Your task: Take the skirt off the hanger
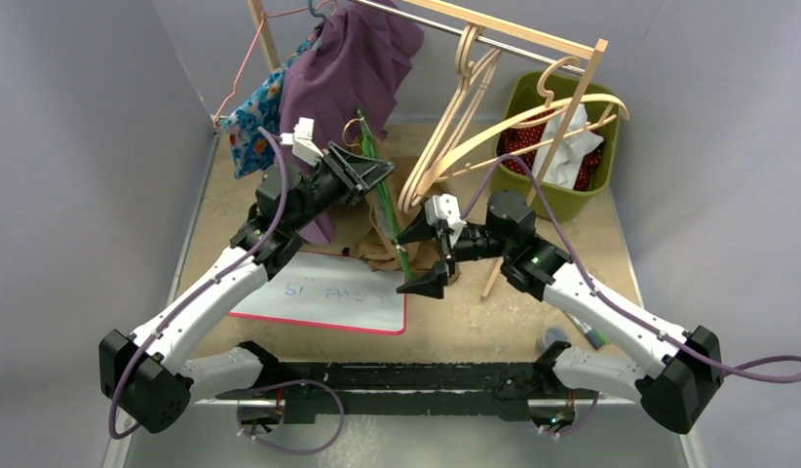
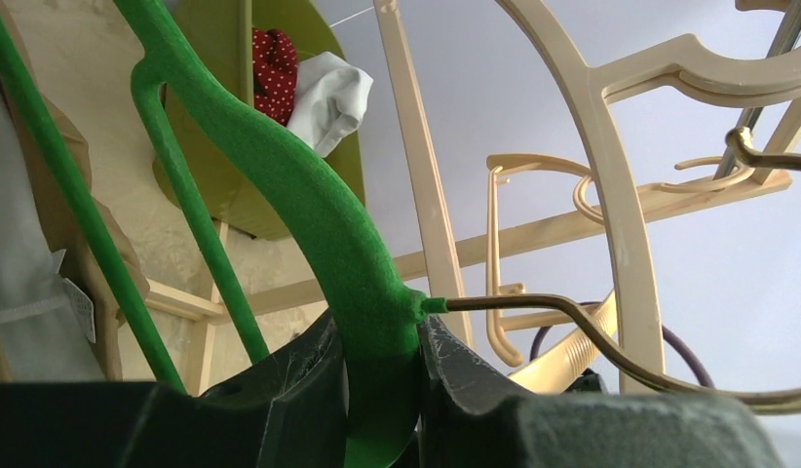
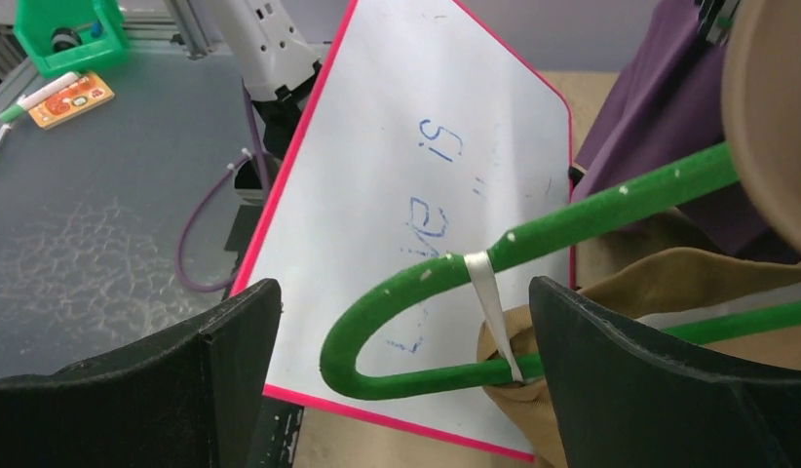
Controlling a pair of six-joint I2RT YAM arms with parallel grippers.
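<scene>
My left gripper (image 1: 387,168) is shut on the green hanger (image 2: 319,210), close to where its metal hook (image 2: 611,346) leaves the body. From the hanger's lower part hangs the brown skirt (image 3: 679,292), with a pale lining (image 2: 26,283). In the right wrist view, a whitish strap (image 3: 491,312) loops round the hanger near its curved end. My right gripper stands open, one finger (image 3: 246,331) to each side of that end, with a gap on the left. The skirt's lower folds are partly hidden by the arms in the top view.
Wooden hangers (image 1: 453,127) hang from the metal rail close to both grippers. A purple cloth (image 1: 343,73) hangs behind the left arm. The green bin (image 1: 572,203) with clothes stands back right, and a whiteboard (image 1: 328,302) lies in front. The front right floor is mostly clear.
</scene>
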